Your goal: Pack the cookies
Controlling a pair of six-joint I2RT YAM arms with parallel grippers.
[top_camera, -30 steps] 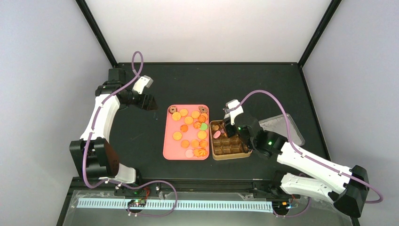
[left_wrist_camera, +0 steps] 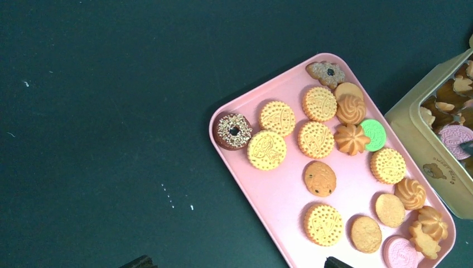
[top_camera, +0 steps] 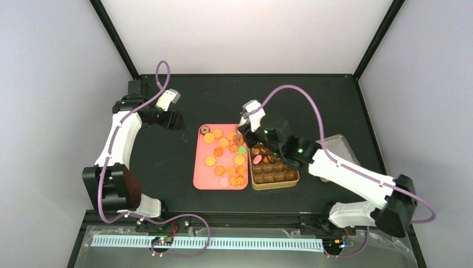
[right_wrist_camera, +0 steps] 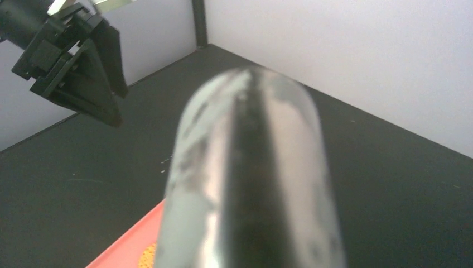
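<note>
A pink tray (top_camera: 202, 176) carries many cookies, among them a chocolate ring cookie (left_wrist_camera: 233, 131) and a green round one (left_wrist_camera: 375, 134). Right beside it stands a gold tin (top_camera: 275, 186) with compartments; a pink cookie (top_camera: 257, 159) and several others lie in its far part, while its near compartments look empty. My right gripper (top_camera: 246, 129), over the tray's far right corner, is shut on a shiny metal tool (right_wrist_camera: 251, 167), large and blurred in the right wrist view. The tool's working end is unclear. My left gripper (top_camera: 179, 121) hangs left of the tray, open and empty, fingertips apart.
A clear or silver lid (top_camera: 344, 151) lies at the right, partly behind the right arm. Dark table (top_camera: 162, 162) is free left of the tray and along the back. The tin's wall nearly touches the tray's right edge.
My right gripper has swung from above the tin, left and away from the front, to the tray's far right corner, carrying the tool. The left arm stands nearly as before.
</note>
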